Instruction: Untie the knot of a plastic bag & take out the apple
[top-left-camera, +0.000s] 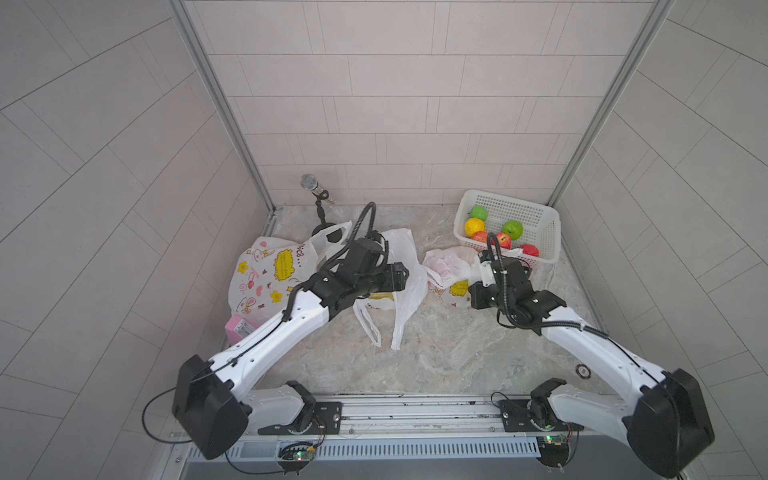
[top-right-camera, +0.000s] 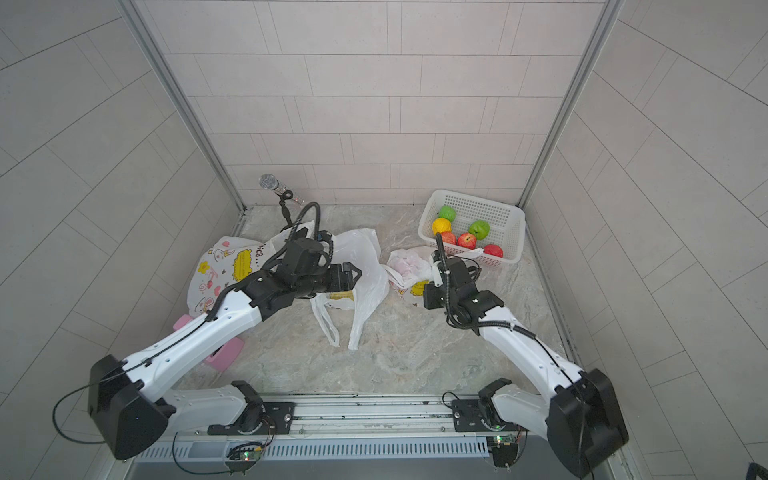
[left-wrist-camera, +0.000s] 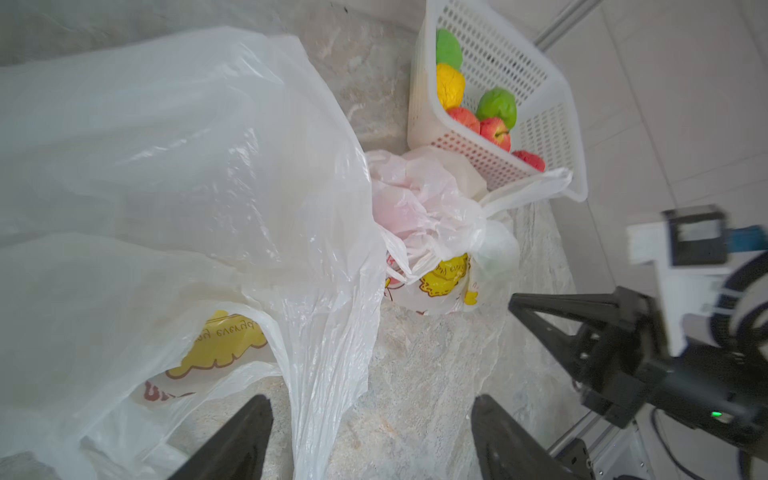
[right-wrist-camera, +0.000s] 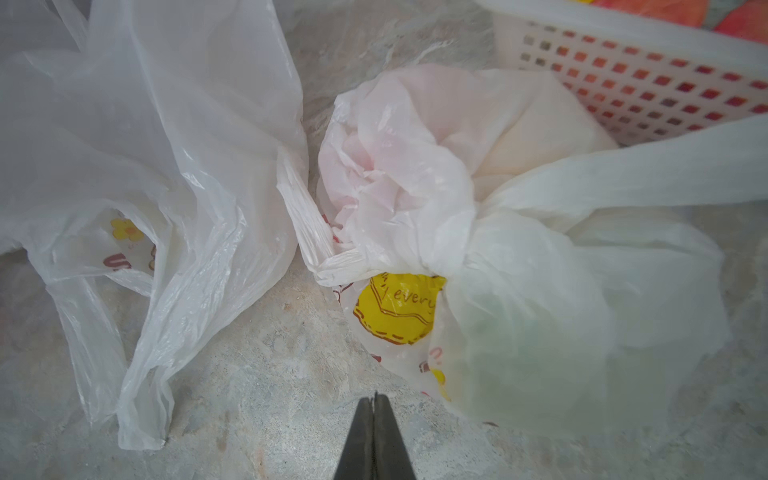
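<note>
A white printed plastic bag (right-wrist-camera: 520, 320) lies crumpled beside the basket, gathered tight at a bunched spot (right-wrist-camera: 456, 268) with ends sticking out. A faint greenish patch shows through its near side; I cannot tell what is inside. My right gripper is shut just in front of that bag, with nothing visible between its fingertips. Farther left, a second white bag (left-wrist-camera: 200, 176) lies loose, with its handles spread toward the front. My left gripper is over this loose bag's right side, its fingers (left-wrist-camera: 240, 440) wide apart, and grips nothing visible.
A white basket (top-left-camera: 546, 216) with several fruits, red, green and yellow, stands at the back right, close to the gathered bag. More printed bags (top-left-camera: 256, 276) and a pink box (top-left-camera: 239, 329) are at the left. The front middle of the table is clear.
</note>
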